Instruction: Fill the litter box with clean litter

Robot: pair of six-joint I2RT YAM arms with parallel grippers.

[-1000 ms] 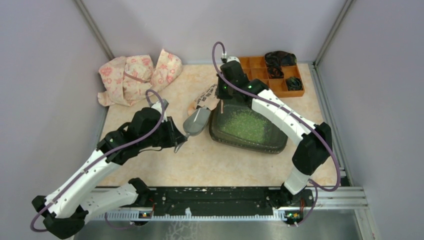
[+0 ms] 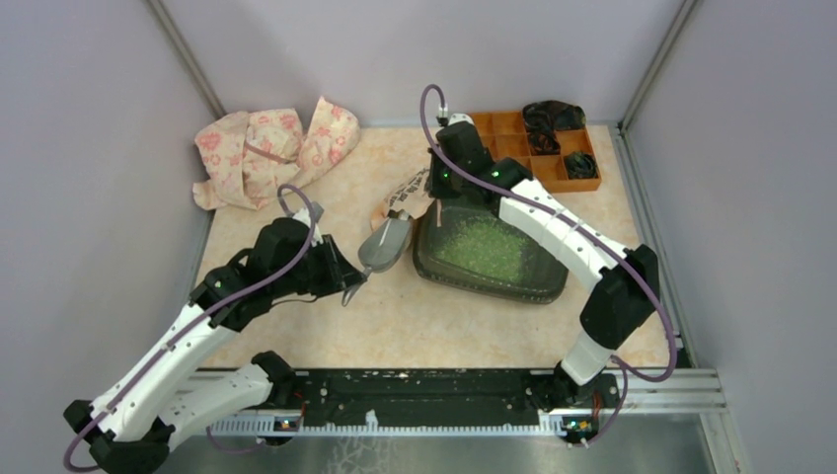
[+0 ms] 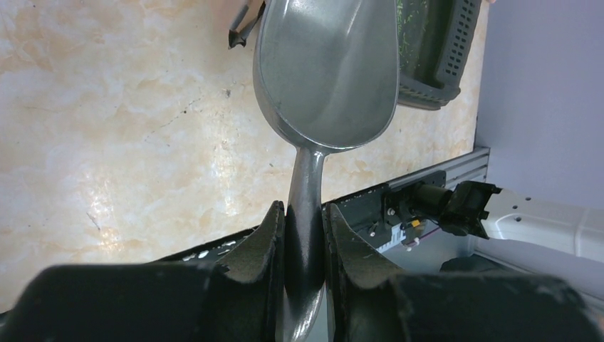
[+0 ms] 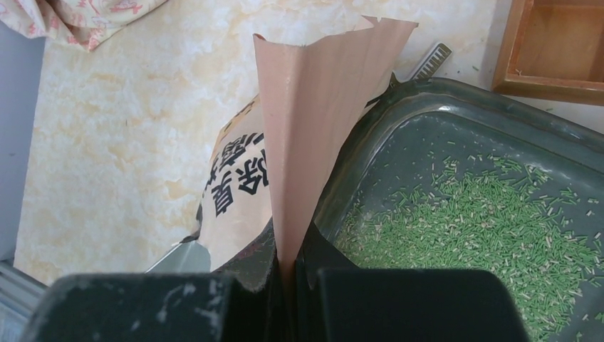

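My left gripper is shut on the handle of a grey scoop (image 3: 324, 71), whose bowl looks empty in the left wrist view. In the top view the scoop (image 2: 383, 247) sits left of the dark litter box (image 2: 479, 281), its tip at the mouth of a printed paper litter bag (image 2: 397, 188). My right gripper is shut on the bag's pink paper top (image 4: 299, 114), above the box's left rim. Green pellets (image 4: 456, 235) cover part of the box floor. The bag's opening is mostly hidden.
A wooden divided tray (image 2: 508, 143) with black bundles stands at the back right, and a crumpled flowered cloth (image 2: 257, 158) lies at the back left. The front strip of the table is clear. A comb-like slotted tool (image 4: 431, 63) lies behind the box.
The left arm and scoop have shifted slightly left in the top view. The right arm is nearly unmoved.
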